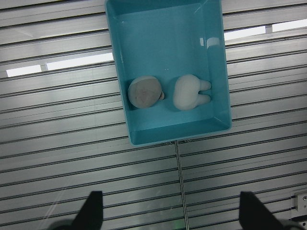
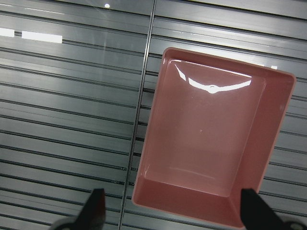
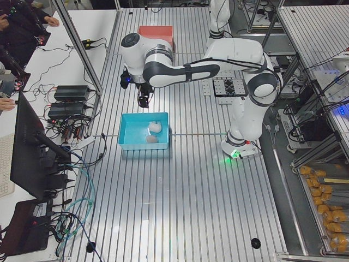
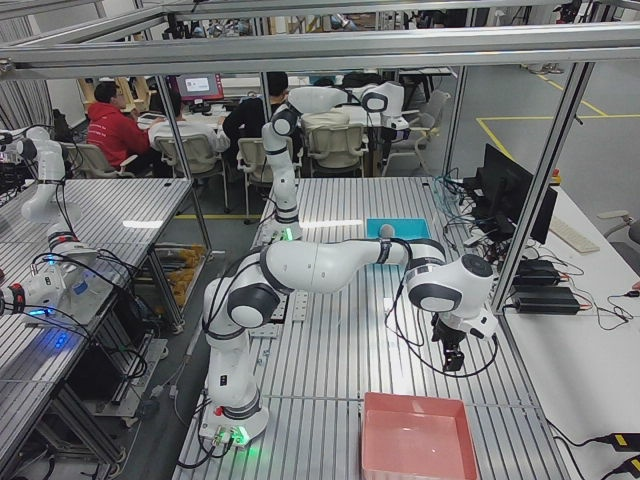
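A teal bin point(image 3: 125, 131) holds a white two-lobed soft toy point(image 1: 187, 93) and a rounded greyish toy point(image 1: 144, 92). My left gripper hangs above the table beside the bin, looking down on it, its fingertips wide apart at the bottom of the left wrist view with nothing between them. In the right wrist view an empty pink bin point(image 2: 201, 134) lies below my right gripper, which is also open and holds nothing.
A panel with plates point(image 3: 229, 87) lies beside an arm base. Monitors point(image 3: 30, 158), power boxes and cables line the side desk. The slatted table point(image 3: 185, 202) is otherwise mostly clear.
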